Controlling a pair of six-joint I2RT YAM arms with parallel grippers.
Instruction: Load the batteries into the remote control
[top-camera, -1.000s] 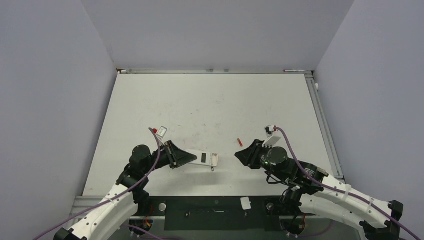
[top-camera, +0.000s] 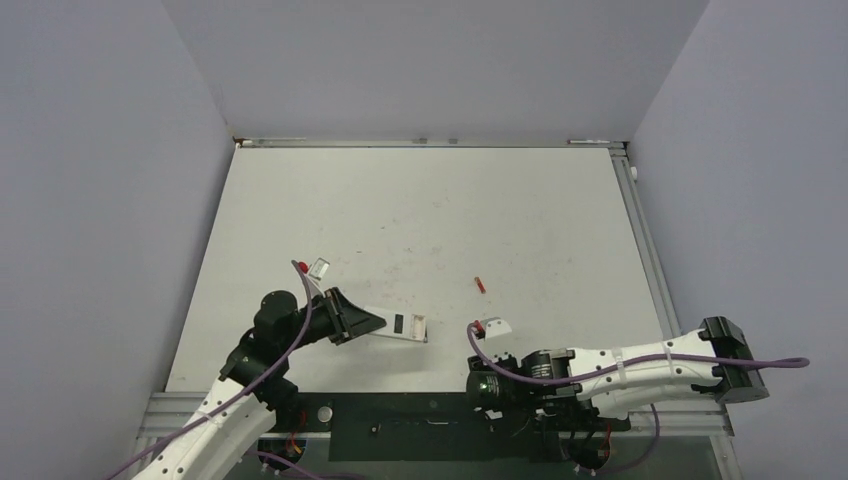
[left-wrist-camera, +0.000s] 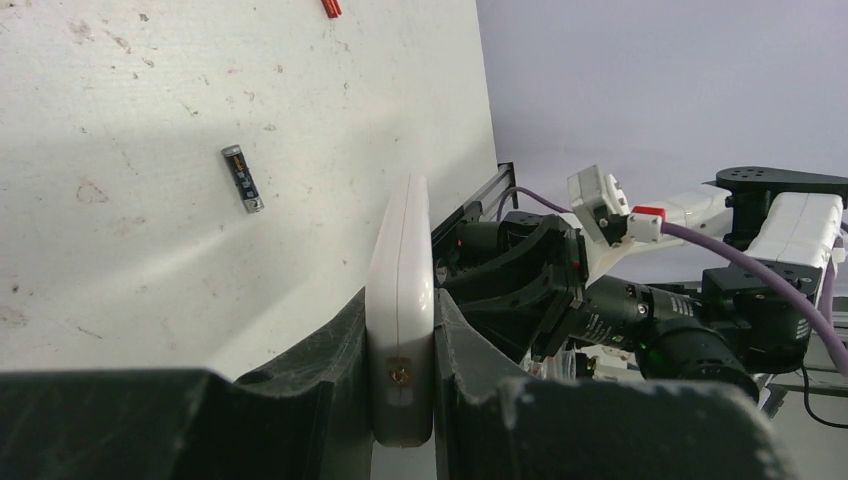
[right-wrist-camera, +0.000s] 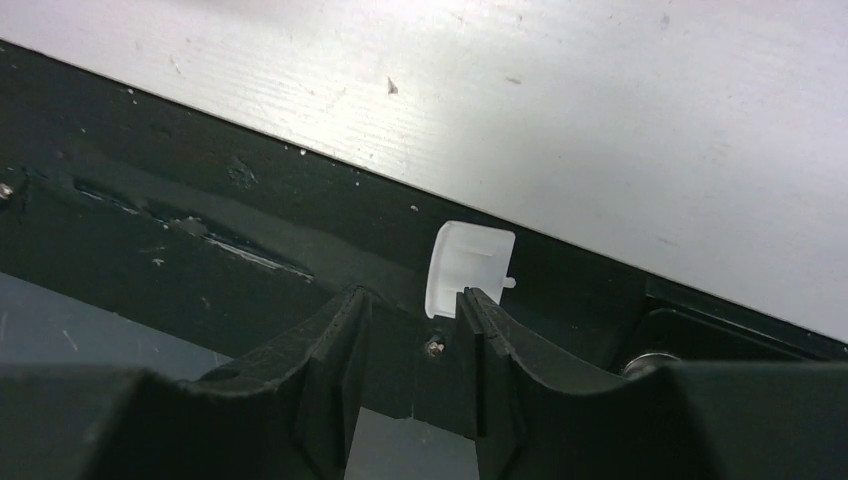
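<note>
My left gripper is shut on the white remote control (left-wrist-camera: 402, 250), holding it above the table. From the top view, the remote (top-camera: 378, 318) has a dark rectangle on its upper face and an open recess at its right end. Its contents are too small to tell. A dark battery (left-wrist-camera: 242, 178) lies on the table; an orange-red battery (top-camera: 480, 285) lies farther back. Over the black strip at the table's front, my right gripper stands open, nothing between its fingers. A white cover (right-wrist-camera: 468, 262) lies on that strip, overlapped by the right fingertip in view.
The black strip (top-camera: 400, 440) runs along the front edge of the white table (top-camera: 420, 200). A round metal piece (right-wrist-camera: 650, 362) sits in the strip at right. Most of the table behind the arms is clear.
My right arm has swung toward the front edge, and its gripper now hides the white cover in the top view. The remote in my left gripper has shifted slightly left.
</note>
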